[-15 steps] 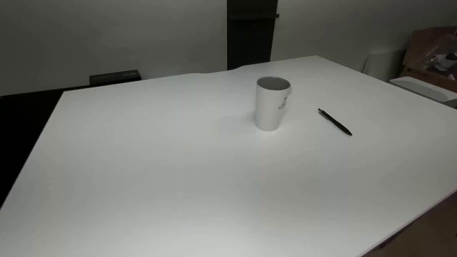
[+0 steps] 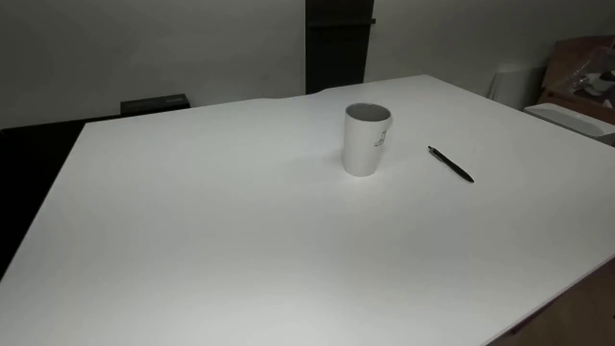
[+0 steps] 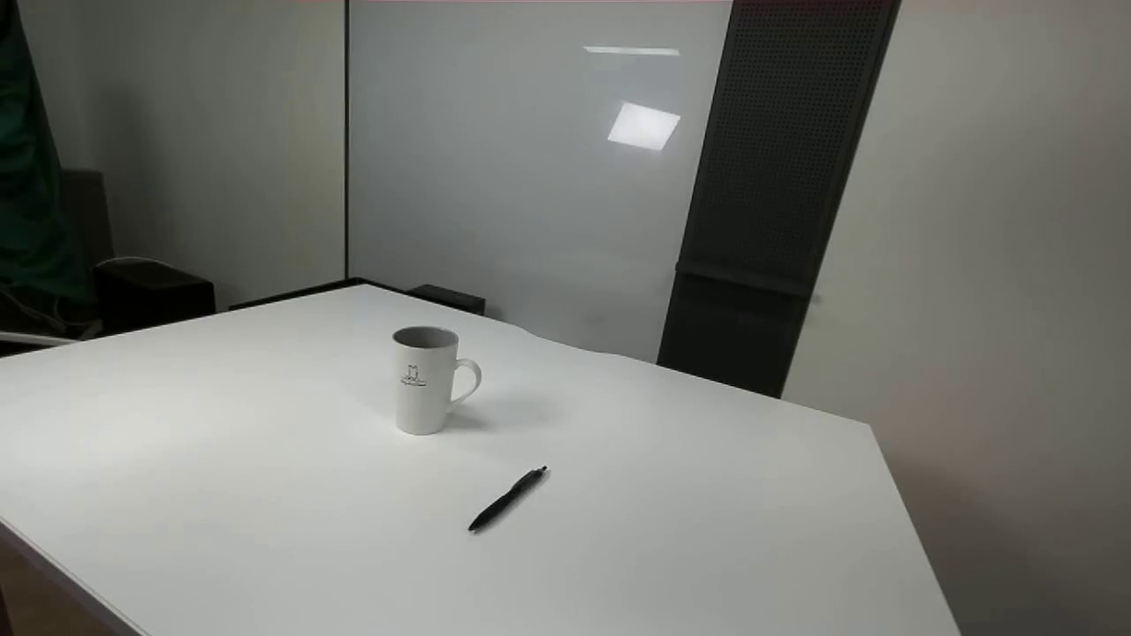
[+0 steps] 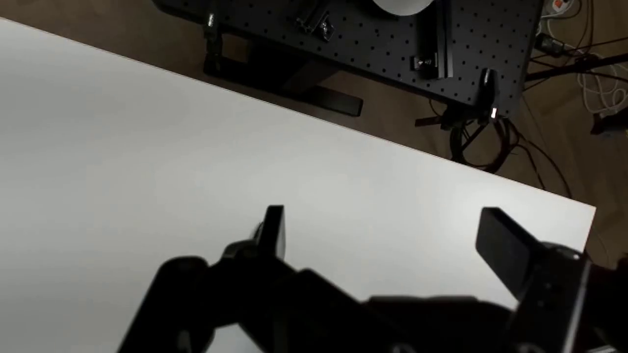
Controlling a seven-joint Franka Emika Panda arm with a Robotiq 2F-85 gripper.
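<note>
A white mug (image 2: 361,147) with a grey inside and a small dark print stands upright on the white table. Its handle shows clearly in the second exterior view, on the right side of the mug (image 3: 421,383). Beside it, apart from it, lies a black pen (image 2: 451,165), which is also nearer the camera than the mug in the second exterior view. My gripper appears only in the wrist view, open, its fingers wide apart with bare table between them. Neither mug nor pen can be made out in that view.
Around the mug and pen the white table (image 2: 202,219) is clear. Beyond its edge in the wrist view are a black perforated platform (image 4: 377,47) and loose cables (image 4: 506,147). A dark panel (image 3: 790,191) stands behind the table.
The mug and pen have stayed where they were. Only the shading on the table in the first exterior view differs slightly.
</note>
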